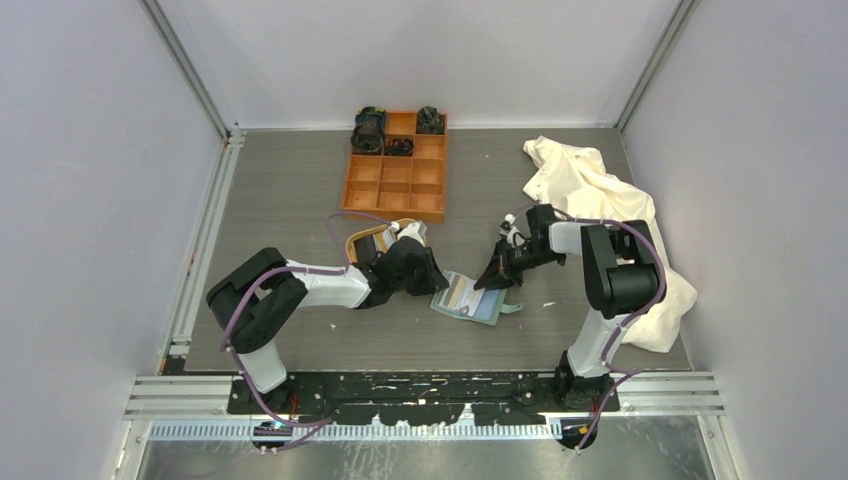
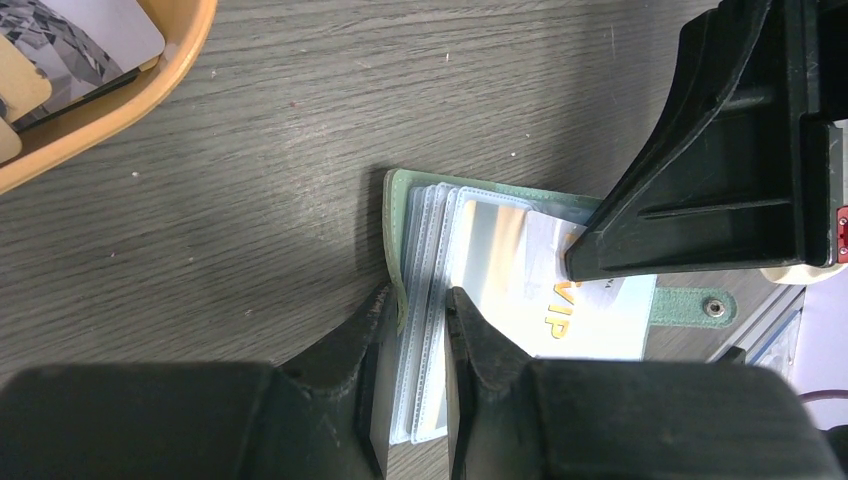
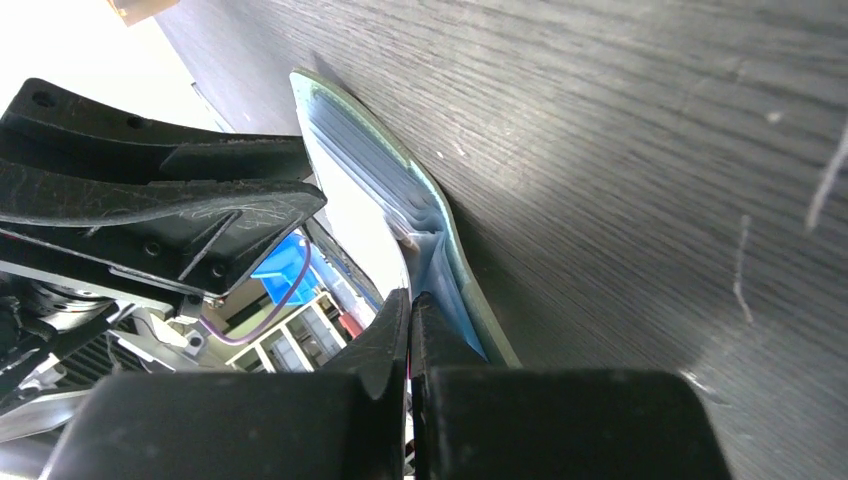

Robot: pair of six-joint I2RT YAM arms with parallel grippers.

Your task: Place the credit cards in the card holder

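On the table lies the pale green card holder (image 1: 487, 306), opened flat with clear sleeves showing. A white card with gold "VIP" lettering (image 2: 558, 318) shows on its page. My left gripper stands at the holder's left edge, the cover edge and layered sleeves between its fingers. My right gripper is shut over the page, with a thin white card edge running in between its fingers; most of that card is hidden. From the left wrist view, the right fingertips (image 2: 590, 262) rest low over the page.
An oval tan-rimmed tray (image 2: 140, 105) with several cards is just behind the left gripper. Farther back stands an orange compartment box (image 1: 396, 180) with dark bundles. A cream cloth (image 1: 575, 175) lies to the right. The table in front is clear.
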